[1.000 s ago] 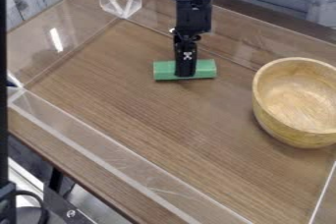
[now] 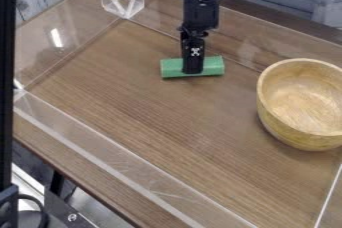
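My black gripper (image 2: 193, 60) reaches down from the top centre and is shut on a green block (image 2: 210, 65), which lies lengthwise left to right on the wooden table (image 2: 160, 152). The fingers cover the middle of the block, leaving both ends visible.
A large wooden bowl (image 2: 301, 107) stands at the right, a short way from the block. A clear V-shaped plastic piece (image 2: 122, 2) is at the back left. The front and left of the table are otherwise clear. A dark cable lies at the lower left.
Over the last second my gripper and the green block have shifted slightly, a little toward the back of the table and to the right.
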